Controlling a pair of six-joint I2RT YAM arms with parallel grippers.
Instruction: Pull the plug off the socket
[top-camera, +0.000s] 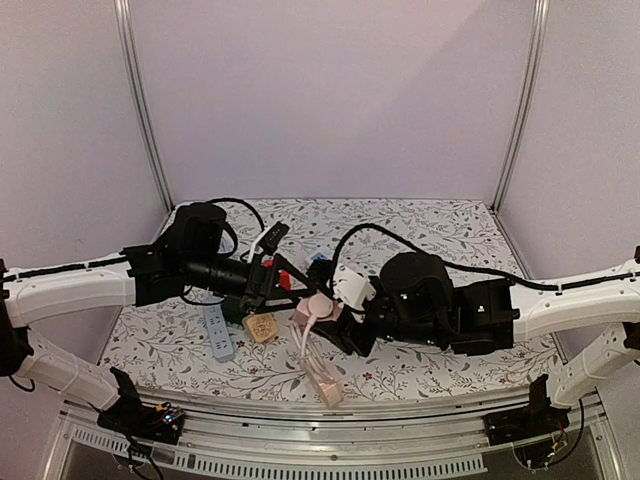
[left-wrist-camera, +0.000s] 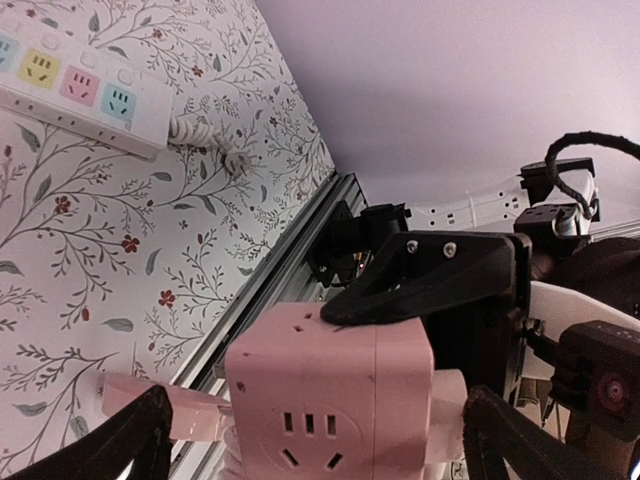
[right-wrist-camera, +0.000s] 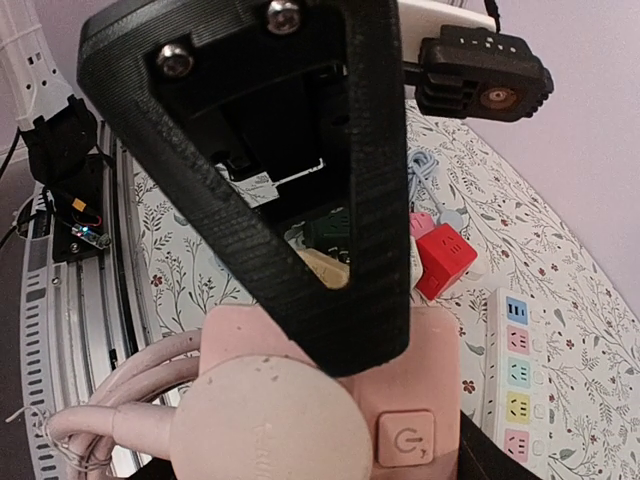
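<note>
The pink cube socket (left-wrist-camera: 330, 385) is held up above the table, with my right gripper shut on it. In the right wrist view, a round pale-pink plug (right-wrist-camera: 270, 420) sits against the socket's face, its cable running off to the left. My left gripper stands open, its fingers (left-wrist-camera: 150, 440) on either side of the socket in its own view. From above, both grippers meet closely at the socket and plug (top-camera: 319, 305). Whether the left fingers touch the plug is hidden.
The cable's other pink end (top-camera: 325, 385) hangs near the table's front edge. White power strips (left-wrist-camera: 85, 85), a red cube (right-wrist-camera: 442, 260) and a wooden block (top-camera: 261, 327) lie on the table. The table's right side is mostly clear.
</note>
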